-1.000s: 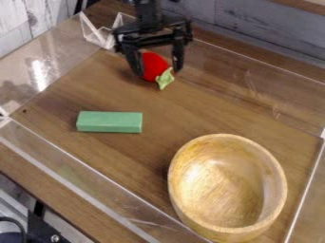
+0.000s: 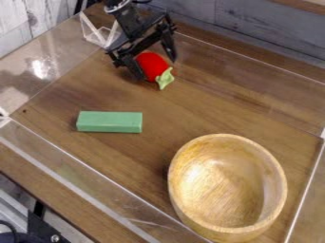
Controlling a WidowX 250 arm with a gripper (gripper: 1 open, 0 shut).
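Observation:
A dark robot gripper (image 2: pixel 148 58) reaches in from the top of the camera view, tilted, with its fingers open around a red object with green leaves (image 2: pixel 154 68), which looks like a toy strawberry or radish lying on the wooden table. Whether the fingers touch it I cannot tell. A green rectangular block (image 2: pixel 109 121) lies at the centre left. A large pale wooden bowl (image 2: pixel 229 156) stands at the lower right, empty.
The wooden table (image 2: pixel 241 95) has clear room in the middle and right. Clear plastic edging runs along its left and front. A grey wooden wall backs it.
The gripper has moved and tilted to the left. The block and bowl have not moved.

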